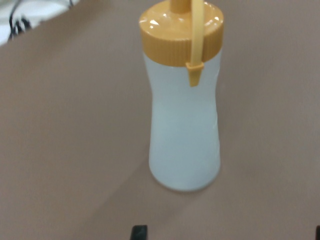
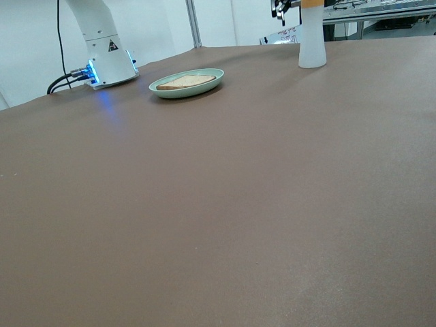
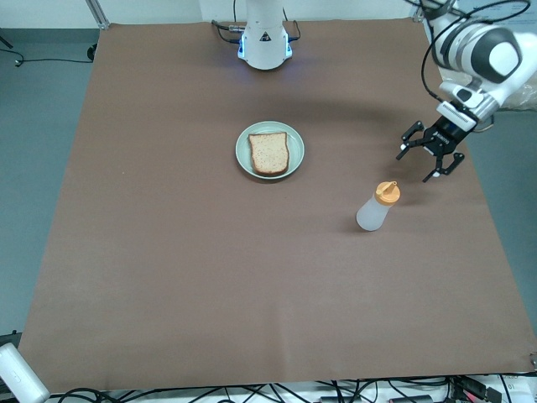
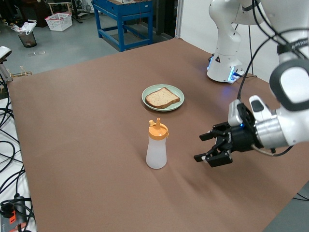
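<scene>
A squeeze bottle (image 3: 374, 210) with an orange cap stands upright on the brown table (image 3: 252, 277), the tip of its spout cut off by the top edge of the wrist view (image 1: 184, 125). A slice of bread (image 3: 268, 155) lies on a pale green plate (image 3: 244, 149) behind it, toward the white robot base. The black gripper (image 3: 414, 159) hangs above the table to the upper right of the bottle in the left camera view, apart from it. Its fingertips are spread open at the bottom edge of the wrist view, with nothing between them.
The robot's white arm base (image 3: 264, 46) stands at the back edge with cables. Most of the tabletop is clear. Cables and equipment line the table's edge outside the working surface.
</scene>
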